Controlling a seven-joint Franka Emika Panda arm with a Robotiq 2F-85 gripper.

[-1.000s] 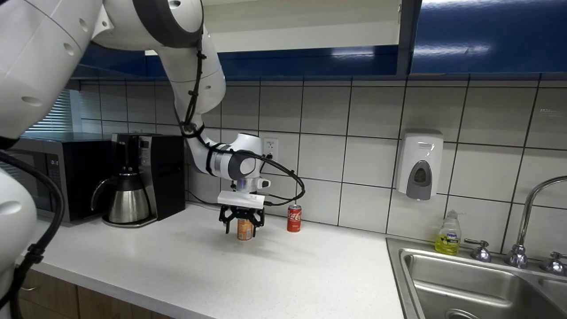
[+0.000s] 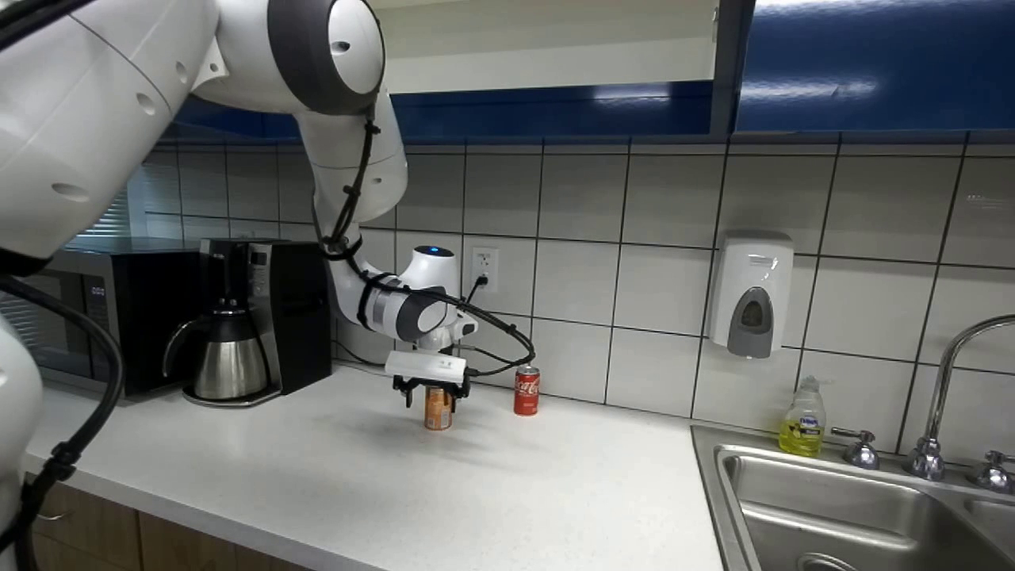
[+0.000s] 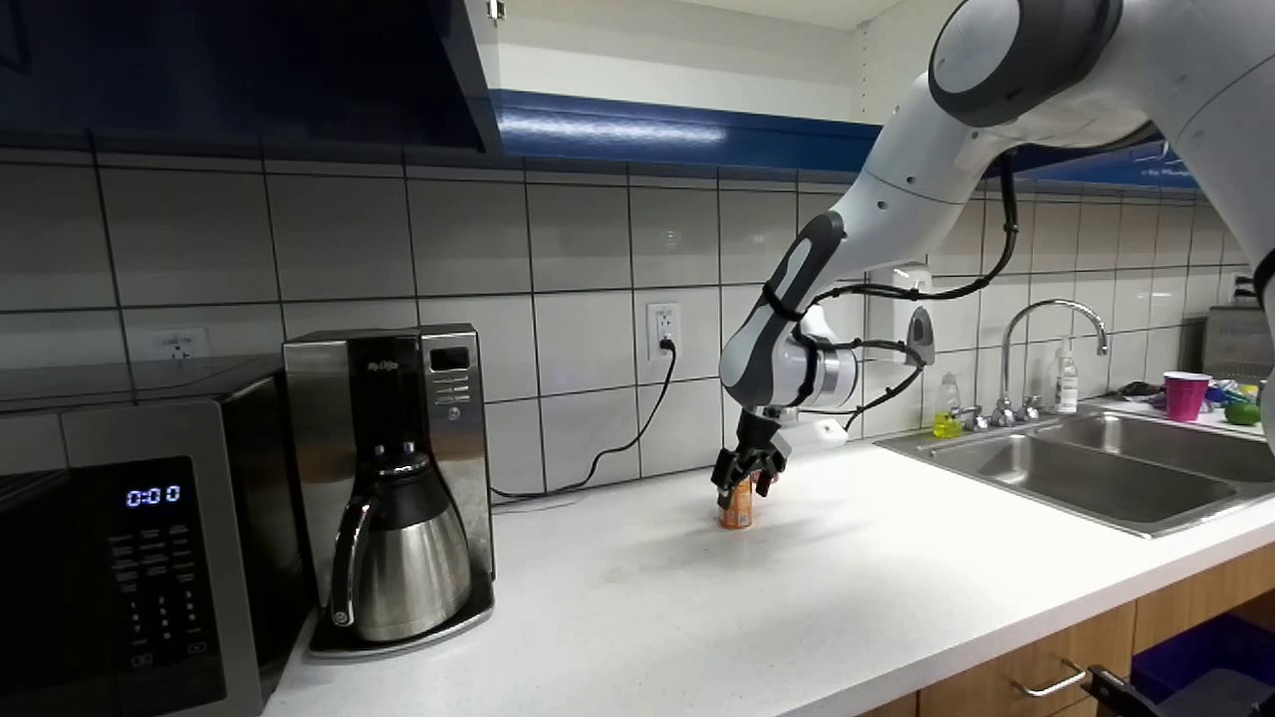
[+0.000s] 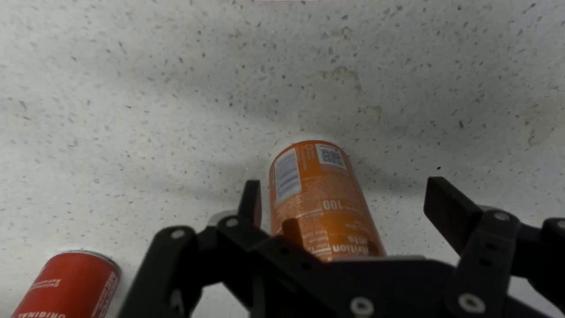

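An orange can (image 2: pixel 438 411) stands upright on the white counter, and my gripper (image 2: pixel 430 400) is over its upper part. In the wrist view the orange can (image 4: pixel 320 201) shows between the spread fingers, close to the left finger (image 4: pixel 251 204) and well apart from the right finger (image 4: pixel 447 212). The fingers are open; whether the left finger touches the can I cannot tell. Exterior view 2 has the gripper (image 3: pixel 743 488) around the can's top, which is hidden behind it. A red can (image 2: pixel 526 391) stands to the right, nearer the wall; its end (image 4: pixel 69 286) shows at the wrist view's lower left.
On the left are a coffee maker (image 2: pixel 295 304) with a steel carafe (image 2: pixel 231 362) and a microwave (image 3: pixel 131 538). To the right lies a sink (image 2: pixel 709 476), with a soap bottle (image 2: pixel 804 423) behind it. Bare counter (image 2: pixel 533 485) spreads in front of the cans.
The wrist and gripper have tilted, and the upper arm has shifted slightly right in exterior view 1. Both cans stand where they were.
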